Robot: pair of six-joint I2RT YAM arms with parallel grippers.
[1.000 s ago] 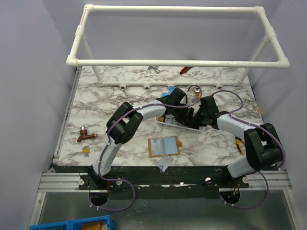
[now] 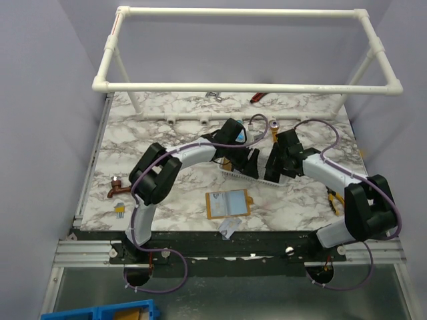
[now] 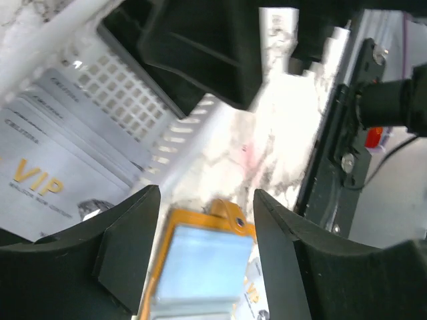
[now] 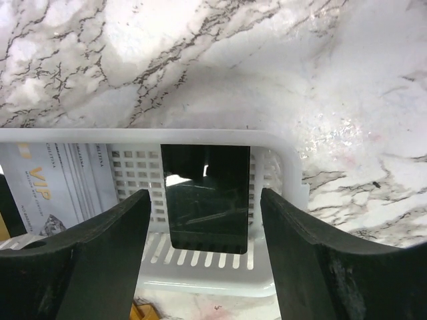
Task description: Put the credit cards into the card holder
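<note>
The brown-edged card holder [image 2: 227,204] lies spread flat on the table, a pale card in its left pocket. Just below it is a loose silver card [image 2: 229,227]. Silver VIP cards [image 4: 59,180] overlap in the left part of the white basket, next to a flat black rectangular item [image 4: 208,200] in its right part. Over the basket, my left gripper stands open, with the holder [image 3: 207,260] beyond its fingertips. My right gripper is open too, the black item showing below and between its fingers.
The white basket [image 4: 193,137] sits under both arms, which are close together. Tools lie at the back, a brown tap [image 2: 120,188] at far left, and yellow-handled pliers [image 2: 335,200] at right. Bare marble surrounds the holder on both sides.
My left gripper has shifted left over the basket, away from the right one. The right arm has moved slightly right. The card holder and loose card have stayed put.
</note>
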